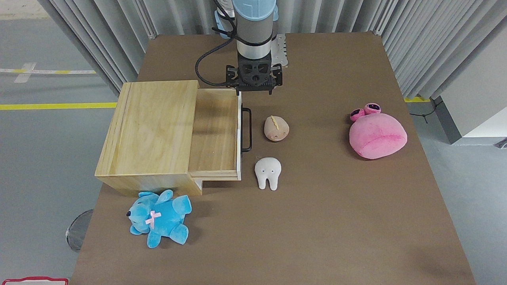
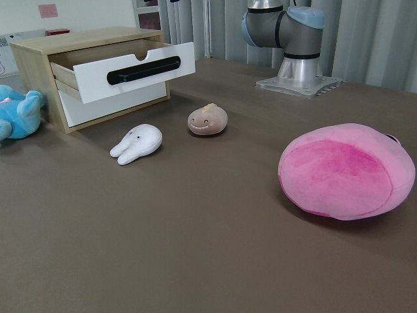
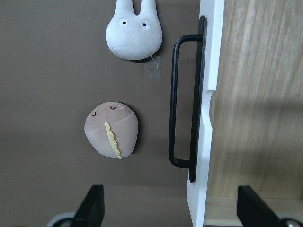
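Note:
A wooden cabinet (image 1: 142,133) has its drawer (image 1: 212,133) pulled out and empty, with a black handle (image 3: 173,101) on its white front. My gripper (image 1: 254,90) hangs over the drawer's back end; in the wrist view its two fingers stand wide apart at the bottom edge, nothing between them but the view below. A round beige plush (image 1: 276,128) and a white tooth-like plush (image 1: 268,171) lie beside the drawer front, outside it.
A blue bear (image 1: 166,218) lies in front of the cabinet. A large pink plush (image 1: 378,135) sits at the right. The front and middle-right of the brown table (image 1: 332,228) are clear.

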